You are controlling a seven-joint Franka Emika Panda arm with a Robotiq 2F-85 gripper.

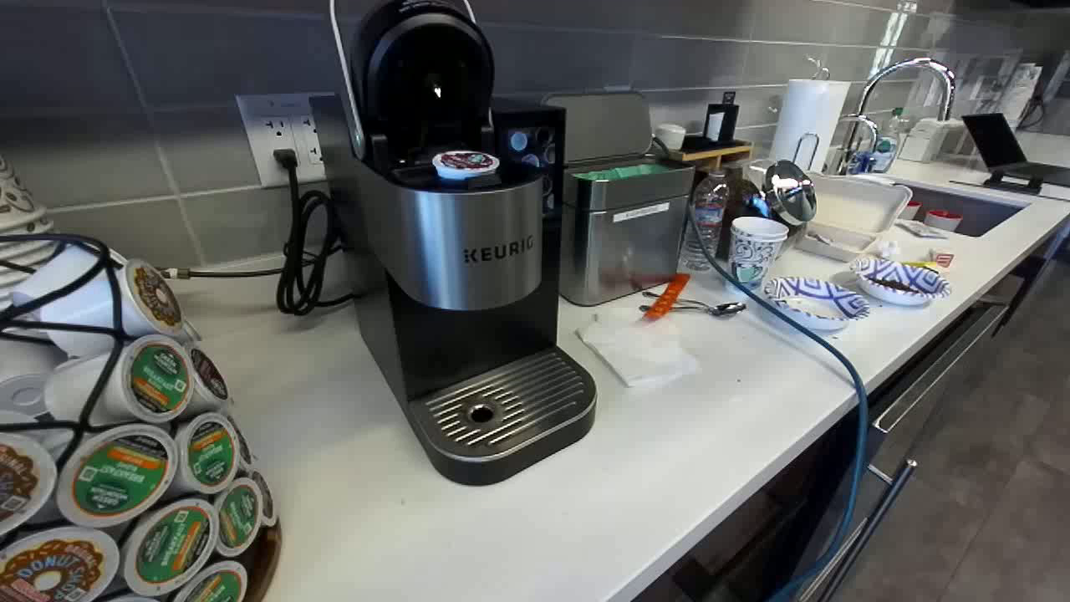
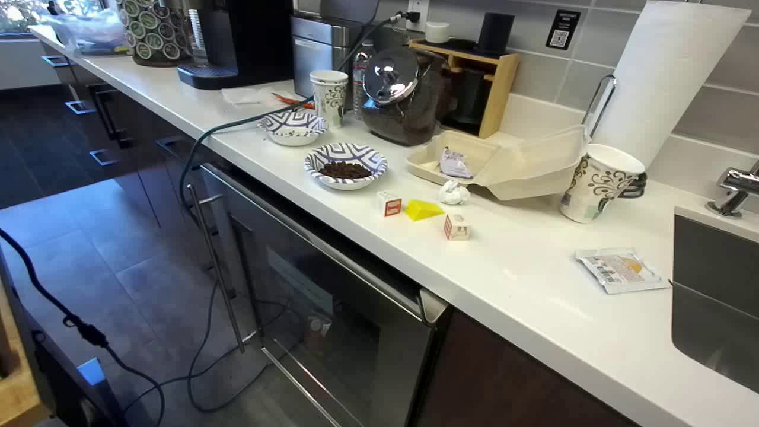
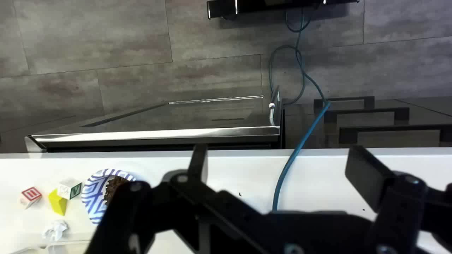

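In the wrist view my gripper is open, its two dark fingers wide apart and nothing held between them. It looks down on the white counter's front edge, where a blue-green cable crosses below the gap. Neither exterior view shows the gripper. A Keurig machine has its lid raised, with a coffee pod sitting on top. One patterned bowl holds dark pieces; another patterned bowl stands beside it.
Wooden-looking letter blocks, a yellow block, an open takeout box and a paper cup occupy the counter. A rack of pods stands left of the machine. The sink is at the right.
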